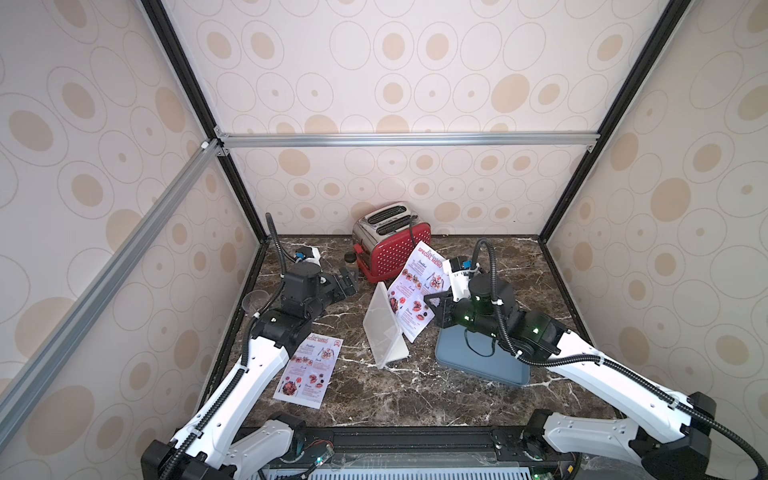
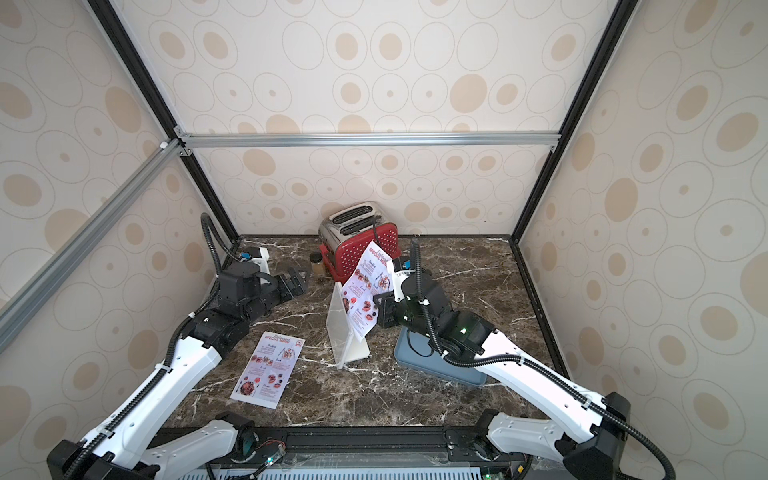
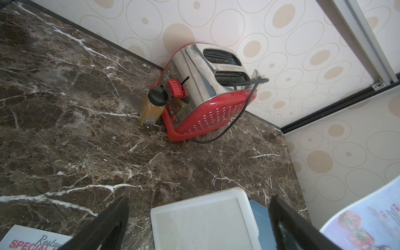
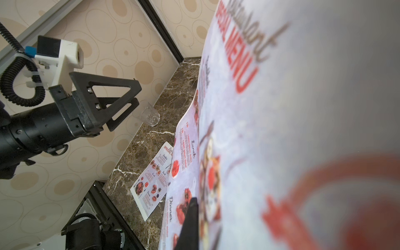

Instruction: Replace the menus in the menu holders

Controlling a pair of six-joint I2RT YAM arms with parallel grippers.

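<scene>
A white menu holder (image 1: 384, 326) stands in the middle of the table, its sloped face toward the left; in the left wrist view the holder (image 3: 204, 220) sits at the bottom. My right gripper (image 1: 438, 304) is shut on the right edge of a printed menu (image 1: 416, 289), which leans up behind and right of the holder. That menu (image 4: 233, 166) fills much of the right wrist view, a dark finger (image 4: 190, 225) against it. Whether its lower edge enters the holder is unclear. Left of the holder my left gripper (image 1: 346, 284) hangs open and empty. A second menu (image 1: 309, 372) lies flat at front left.
A red and silver toaster (image 1: 392, 242) stands at the back, with a small bottle (image 3: 153, 105) beside it. A blue-grey case (image 1: 482, 356) lies under the right arm. A clear cup (image 4: 150, 115) stands at the left edge. The table's front middle is free.
</scene>
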